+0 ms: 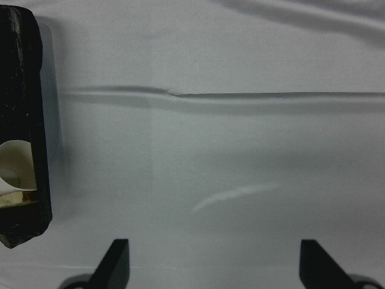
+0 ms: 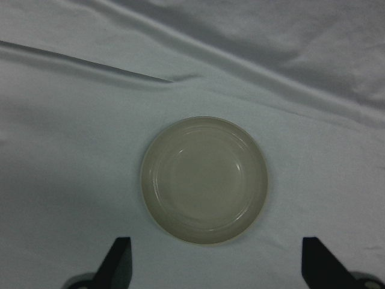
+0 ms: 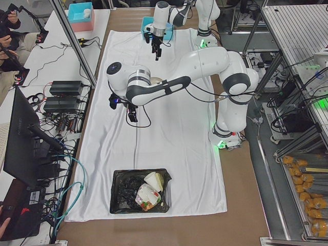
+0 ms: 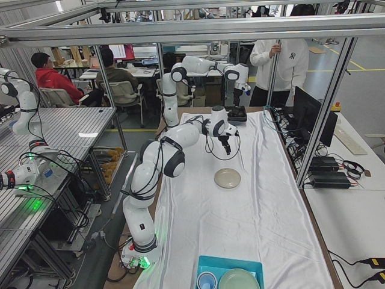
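My left gripper [image 3: 132, 117] is open above the white cloth, with the black tray [image 1: 27, 78] at the left edge of its wrist view. The tray [image 3: 120, 192] holds a white cup-like piece [image 3: 154, 180] and a wrapped, food-like bundle [image 3: 147, 197]. My right gripper [image 4: 226, 144], also open and empty, hangs over the cloth beyond a beige plate [image 4: 227, 178], which lies centred in the right wrist view [image 2: 204, 179].
A blue tray [image 4: 207, 262] at the other table end holds a green plate [image 4: 239, 280] and blue-white cups [image 4: 206, 280]. Much of the cloth is clear. Monitors, cables and metal frame posts line the sides.
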